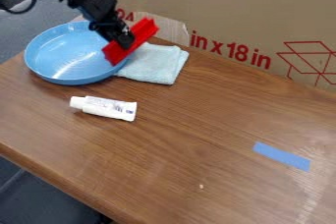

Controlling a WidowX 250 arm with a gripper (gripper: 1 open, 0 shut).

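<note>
My gripper (pixel 121 37) reaches in from the top left over the right side of the blue bowl (pixel 61 53), at a red object (pixel 140 33) that is tilted above the bowl's rim and the cloth. The fingers are partly hidden, so I cannot tell whether they grip it. A light blue folded cloth (pixel 157 66) lies to the right of the bowl, and a white tube (pixel 102 108) lies in front of the bowl.
A cardboard panel (pixel 243 17) with red print stands along the back. A blue tape strip (pixel 281 156) is on the right of the wooden table (pixel 197 159), whose middle and front are clear.
</note>
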